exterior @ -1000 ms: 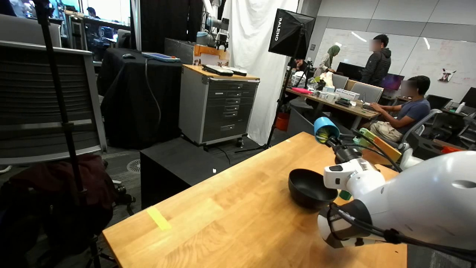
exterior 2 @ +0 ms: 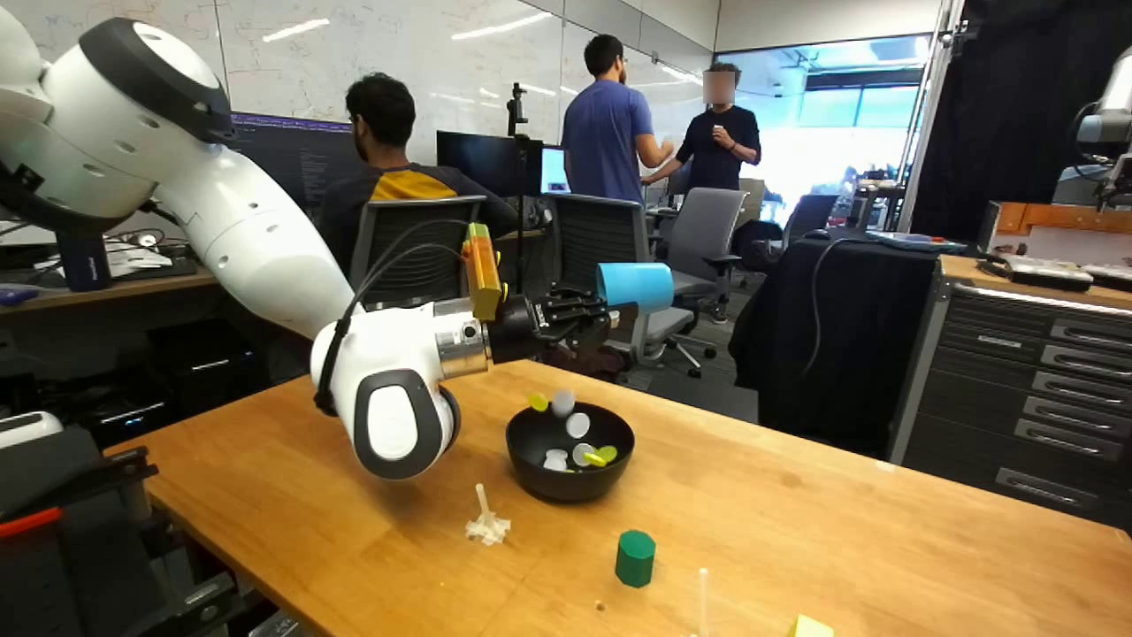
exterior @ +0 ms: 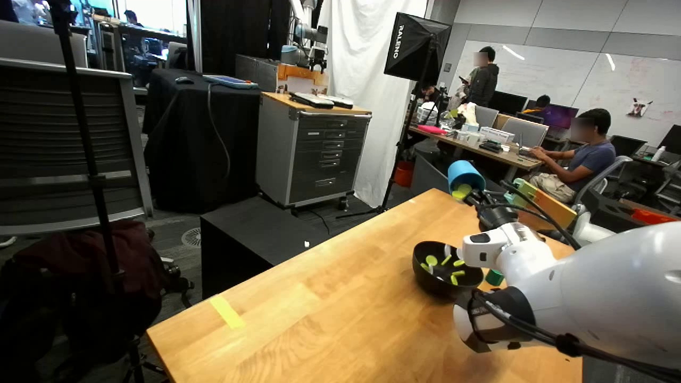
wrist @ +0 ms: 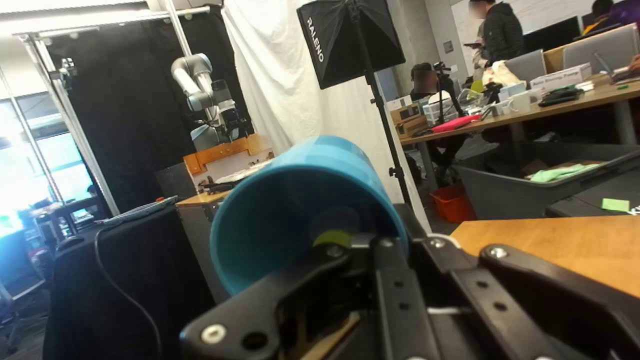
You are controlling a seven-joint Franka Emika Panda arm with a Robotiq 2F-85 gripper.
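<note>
My gripper is shut on the wall of a blue cup (wrist: 324,159), which lies tipped on its side in the air above the table. Inside the cup, a yellow-green piece (wrist: 331,238) and a whitish one show near the rim in the wrist view. A black bowl (exterior 2: 570,483) stands upright on the table, lower than the cup. Several yellow-green and whitish round pieces are in the bowl, and a whitish piece (exterior 2: 562,402) appears at its far rim, perhaps in mid-air.
A green block (exterior 2: 636,558) stands on the wooden table (exterior: 306,313) near the bowl. A thin upright stick on a whitish base (exterior 2: 487,527) is beside the bowl. Much of the tabletop is clear; yellow tape (exterior: 227,311) marks one corner.
The bowl looked empty a second ago and now contains several pieces. Above it, the cup has tilted further, its mouth lower, with fewer pieces showing inside.
</note>
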